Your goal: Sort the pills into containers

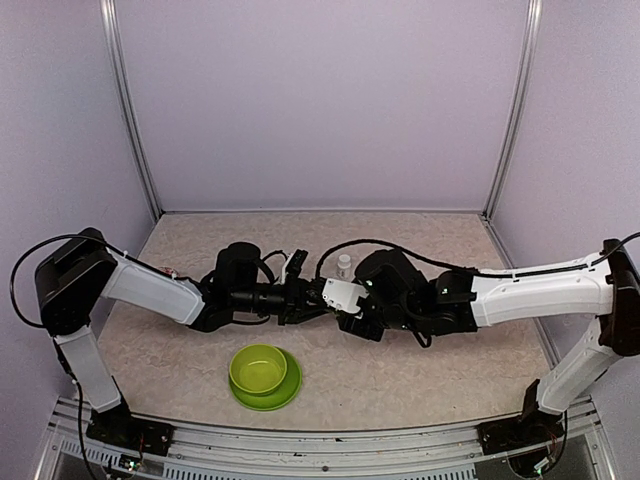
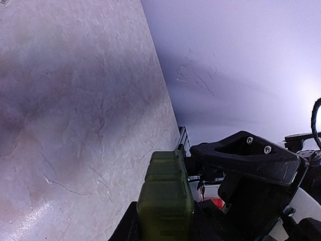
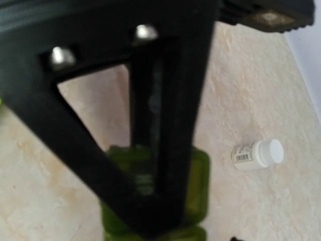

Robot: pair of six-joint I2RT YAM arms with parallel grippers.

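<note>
A green pill box with several compartments [image 2: 164, 198] is held in my left gripper, which is shut on it above the table. In the right wrist view the green pill box [image 3: 199, 193] shows below a dark finger [image 3: 160, 201] of my right gripper. From above, my right gripper [image 1: 346, 318] meets the left one, and the box is mostly hidden between them. How far the right fingers stand apart does not show. A white bottle with a white cap [image 3: 257, 154] stands on the table just behind the grippers.
A light green bowl [image 1: 258, 368] sits on a green plate [image 1: 285, 392] at the front left. The table's front right is clear. Both arms meet over the middle, and a cable [image 1: 430, 259] arches over the right arm.
</note>
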